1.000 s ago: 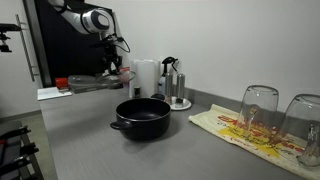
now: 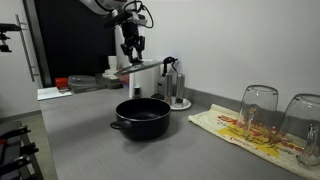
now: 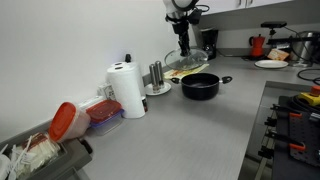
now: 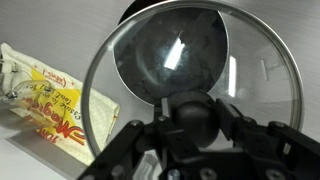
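Observation:
A round glass lid [image 4: 255, 75] with a dark knob [image 4: 195, 115] hangs in the air, my gripper shut on that knob. In exterior view 1 the lid [image 2: 140, 67] is seen nearly edge-on beneath the gripper [image 2: 135, 59], above and to the left of the black pot [image 2: 142, 120]. The pot is open at the top and stands on the grey table. In the wrist view, part of the pot [image 4: 165, 65] shows through the glass, offset from the lid's middle.
A yellow and white towel [image 2: 235, 126] carries upturned glasses [image 2: 258, 107] at the right. Behind the pot stand a paper towel roll [image 3: 124, 88] and metal canisters [image 3: 156, 75]. The table's front area is clear.
My gripper and the lid have moved right in exterior view 1, from the far left towards the pot. The lid is more level than a second ago. The pot has stayed put.

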